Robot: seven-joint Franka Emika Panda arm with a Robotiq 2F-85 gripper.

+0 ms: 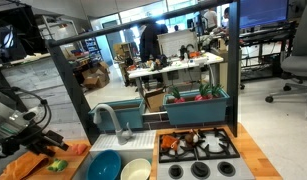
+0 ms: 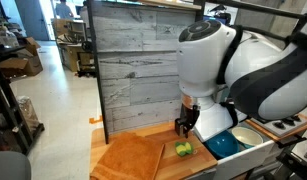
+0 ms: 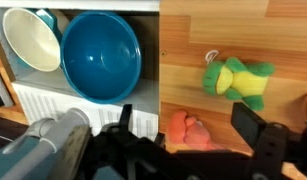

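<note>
A green and yellow soft toy with a small string loop lies on the wooden counter; it shows beside the orange cloth in exterior view 2 as well. Close to it on the wood is a pinkish-red soft toy, partly cut off by the gripper's lower parts in the wrist view. My gripper is above the counter with its dark fingers spread wide and nothing between them. From exterior view 1, the gripper hangs over the area of the green toy, apart from it.
An orange cloth covers the counter beside the green toy. A blue round basin and a cream one sit in the sink, with the grey faucet rising nearby. Farther right is the stove with small items on it.
</note>
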